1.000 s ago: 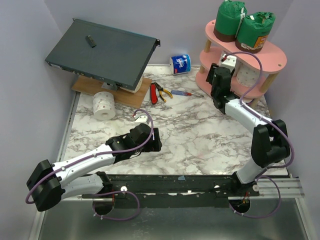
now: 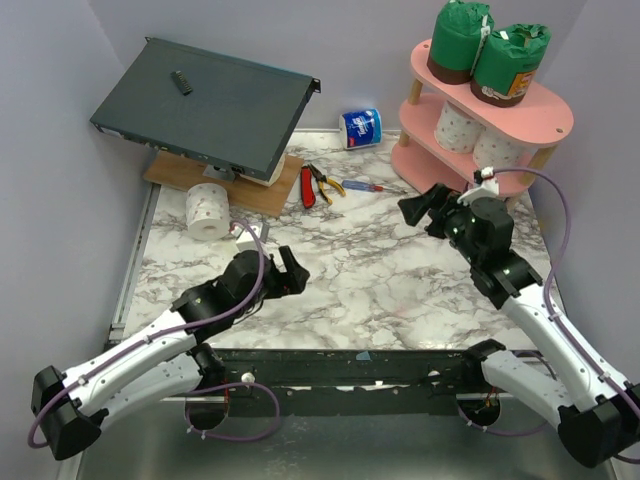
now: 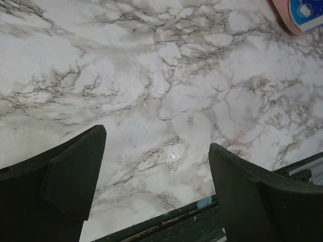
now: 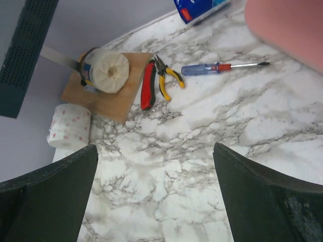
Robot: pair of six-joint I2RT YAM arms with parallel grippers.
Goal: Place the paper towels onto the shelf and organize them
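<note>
A white paper towel roll [image 2: 208, 212] lies at the left of the marble table, also in the right wrist view [image 4: 69, 126]. The pink shelf [image 2: 545, 115] at back right holds two green packs [image 2: 509, 65] on top and white rolls [image 2: 460, 128] on its middle level. My left gripper [image 2: 290, 270] hovers open over the table's left-middle, empty between its fingers. My right gripper [image 2: 425, 208] stands open just in front of the shelf, empty.
A large dark panel [image 2: 205, 95] overhangs a wooden board [image 2: 175, 172] at back left. A blue package [image 2: 360, 128], red cutter [image 2: 307, 186], pliers [image 2: 323, 185] and screwdriver [image 2: 362, 186] lie at the back. The central table is clear.
My right arm has pulled back from the shelf toward the front right, uncovering the middle-level rolls. My left gripper has moved slightly leftward.
</note>
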